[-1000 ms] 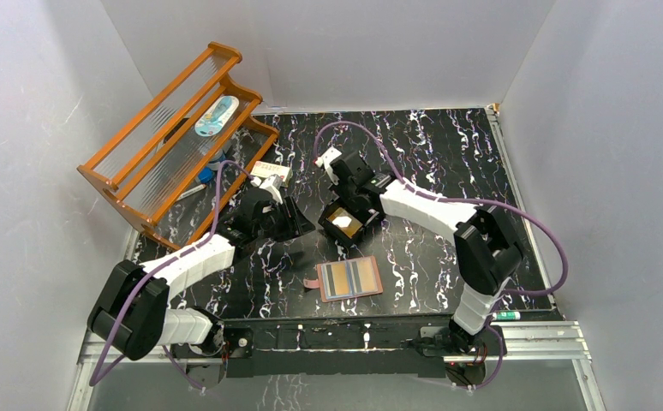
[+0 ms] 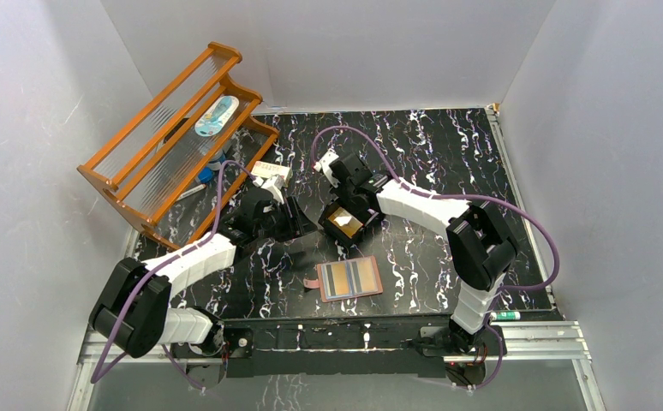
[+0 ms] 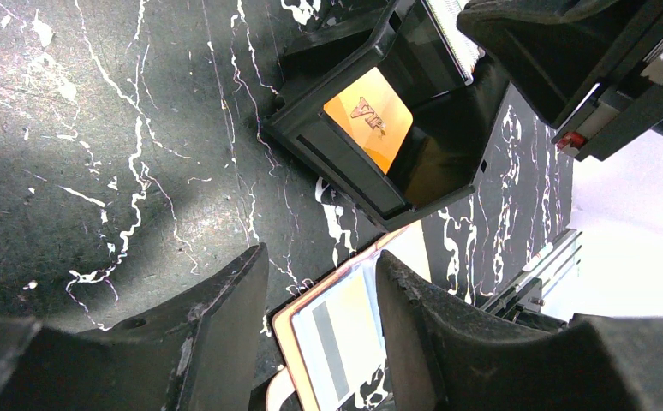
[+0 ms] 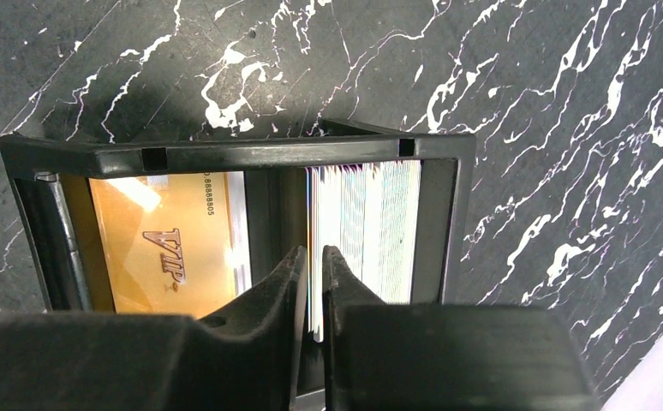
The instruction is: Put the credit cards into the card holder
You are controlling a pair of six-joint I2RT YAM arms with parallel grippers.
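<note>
A black two-compartment box (image 4: 285, 154) stands on the marble table. An orange card (image 4: 170, 244) lies in one compartment; a row of white card edges (image 4: 371, 231) stands in the other. My right gripper reaches into the box, its fingertips close together astride the card edges at the row's left end. Whether they grip a card cannot be told. The open card holder (image 2: 349, 279), with a tan border and clear pockets, lies in front of the box. My left gripper is open and empty, left of the box.
A wooden rack (image 2: 174, 145) with clear panels leans at the back left, a small white box (image 2: 271, 172) beside it. Bare table lies at the back right and right of the holder.
The right arm has shifted slightly left, its gripper staying over the box. My left arm has barely moved. Box and card holder lie where they were.
</note>
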